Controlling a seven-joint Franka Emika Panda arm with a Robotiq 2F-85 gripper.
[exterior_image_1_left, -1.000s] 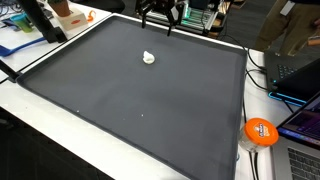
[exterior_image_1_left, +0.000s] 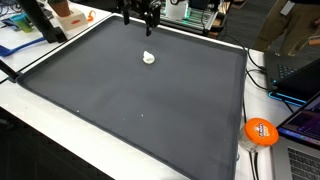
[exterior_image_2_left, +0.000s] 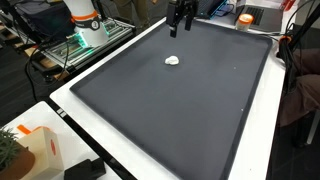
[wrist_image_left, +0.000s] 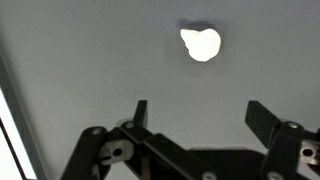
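Note:
A small white rounded object (exterior_image_1_left: 148, 58) with a short pointed bit on one side lies on the dark grey mat (exterior_image_1_left: 140, 110). In exterior view 2 the same white object (exterior_image_2_left: 172, 61) rests alone, with bare mat around it. My gripper is open in the wrist view, its two black fingers wide apart and only mat showing between them. Ahead of the fingertips, near the top of that view, sits the white object (wrist_image_left: 203, 44). In exterior view 1 my gripper (exterior_image_1_left: 138, 24) hangs beyond the object toward the mat's far edge, apart from it.
An orange-lidded container (exterior_image_1_left: 259, 133) stands right of the mat, near a laptop (exterior_image_1_left: 300, 155). Several items crowd the far left corner. A small potted plant (exterior_image_2_left: 14, 158) is at the near left in exterior view 2. Most of the mat is clear.
In exterior view 1 my gripper has moved left over the far part of the mat. The white object has stayed in place.

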